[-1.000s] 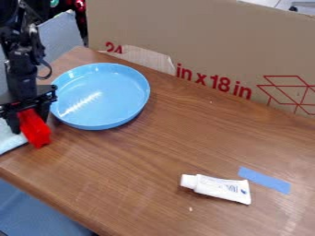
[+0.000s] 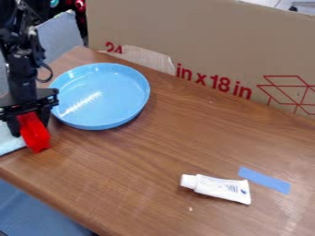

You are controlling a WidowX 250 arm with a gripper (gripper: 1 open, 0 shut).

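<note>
My black gripper is at the left edge of the wooden table, low and shut on a red object whose upper part is hidden by the fingers. A white cloth or pad lies beside and behind them. Just to the right of the gripper sits a light blue plate. A white tube lies toward the front right of the table.
A large cardboard box stands along the back. A strip of blue tape is on the table near the tube. The middle and right of the tabletop are mostly clear.
The gripper and the red object have shifted very slightly at the left; everything else looks the same.
</note>
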